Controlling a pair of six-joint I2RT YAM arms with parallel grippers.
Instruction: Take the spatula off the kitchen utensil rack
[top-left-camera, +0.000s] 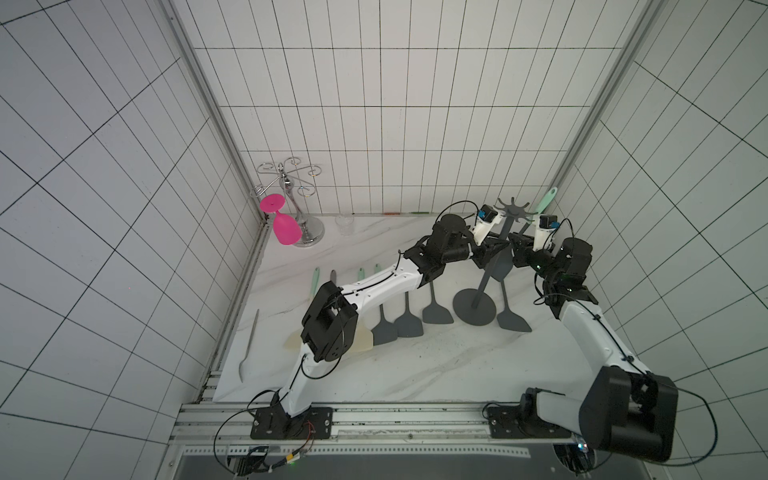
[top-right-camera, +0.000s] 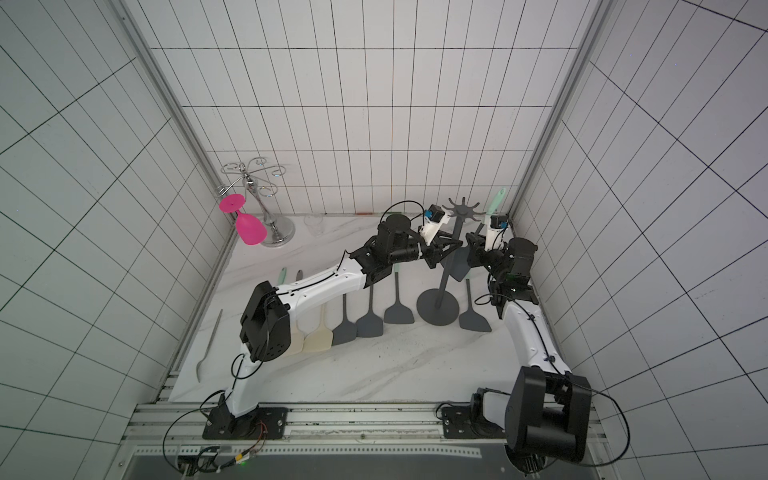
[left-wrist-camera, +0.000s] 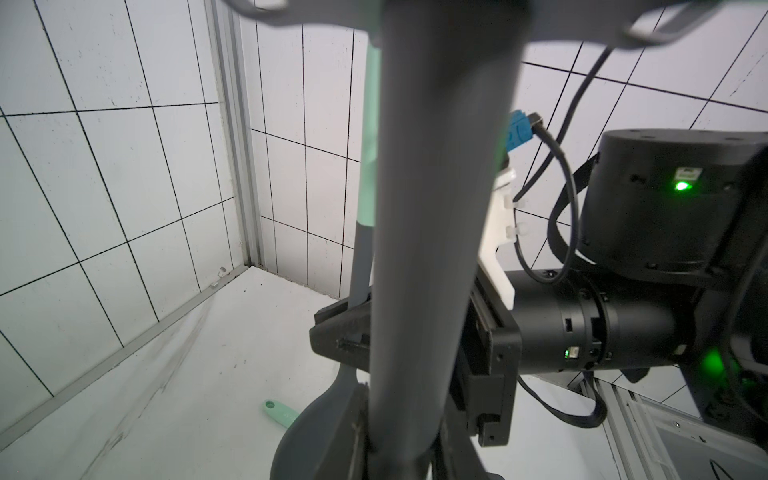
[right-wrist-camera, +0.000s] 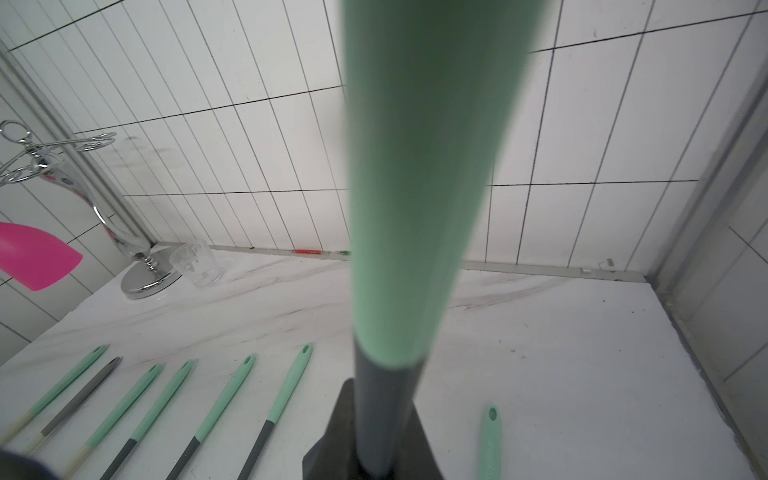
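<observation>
The spatula's green handle (top-left-camera: 548, 199) rises to the right of the grey rack's hooked head (top-left-camera: 513, 209), its upper end apart from the hooks in the top views. My right gripper is shut on the spatula's grey shaft (right-wrist-camera: 385, 408), just below the green part. Its grey blade (top-left-camera: 501, 262) hangs beside the rack pole. In the left wrist view the pole (left-wrist-camera: 432, 224) stands between the fingers of my left gripper, which is shut on it; the pole hides part of the spatula. The round rack base (top-left-camera: 474, 307) rests on the table.
Several turners and spatulas lie in a row on the table, one grey turner (top-left-camera: 436, 312) near the base and another (top-left-camera: 513, 320) to its right. A chrome stand (top-left-camera: 307, 230) with a pink glass (top-left-camera: 285, 228) is far left. The front table strip is clear.
</observation>
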